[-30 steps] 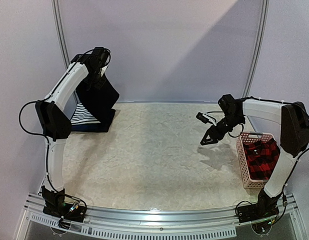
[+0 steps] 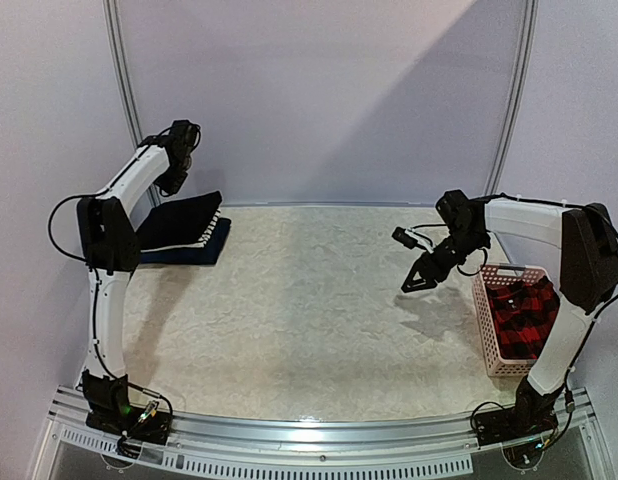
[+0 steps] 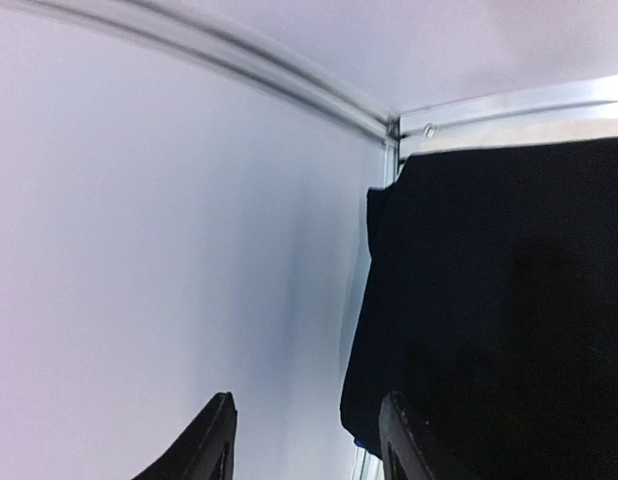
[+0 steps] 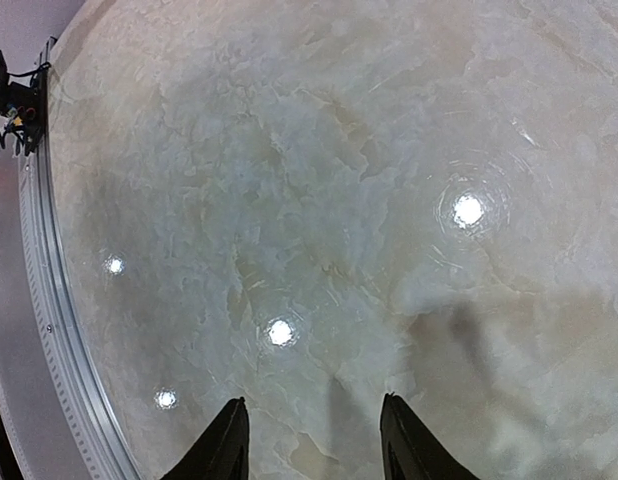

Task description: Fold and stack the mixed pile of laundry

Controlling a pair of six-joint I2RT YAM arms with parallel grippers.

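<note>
A folded black cloth (image 2: 181, 219) lies on top of the stack at the back left, over a black-and-white striped piece (image 2: 210, 229) and a dark navy one (image 2: 220, 244). Above its back edge is my left gripper, its fingers apart and holding nothing; the black cloth (image 3: 489, 300) fills the right of the left wrist view. Over bare table at the right, my right gripper (image 2: 403, 262) is open, and the right wrist view shows only tabletop between its fingers. Red-and-black checked cloth (image 2: 522, 318) lies inside the pink basket (image 2: 491, 345).
The table's middle (image 2: 309, 300) is clear. A side wall (image 3: 189, 250) stands close beside the stack and left gripper. The basket is at the right edge, near the right arm (image 2: 587, 255).
The black cloth hung from my left gripper; now it lies flat over the striped piece, let go. The left gripper came down and slightly left. My right arm stayed still.
</note>
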